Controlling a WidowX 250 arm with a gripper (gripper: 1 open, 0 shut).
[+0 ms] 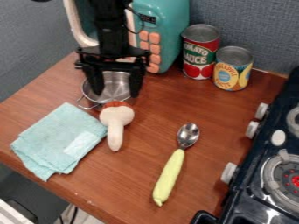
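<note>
My black gripper [111,77] hangs open over a metal pot [105,92], its fingers at the pot's rim and partly hiding it. In front of the pot lies a mushroom-shaped toy [115,123] with a red-and-white top and pale stem. A folded light blue towel [56,140] lies at the front left.
A teal microwave [162,44] stands behind, with two cans [200,54] [232,70] to its right. A spoon [187,136] with a yellow handle lies at right, beside a black stove [267,175]. The middle of the wooden table is clear.
</note>
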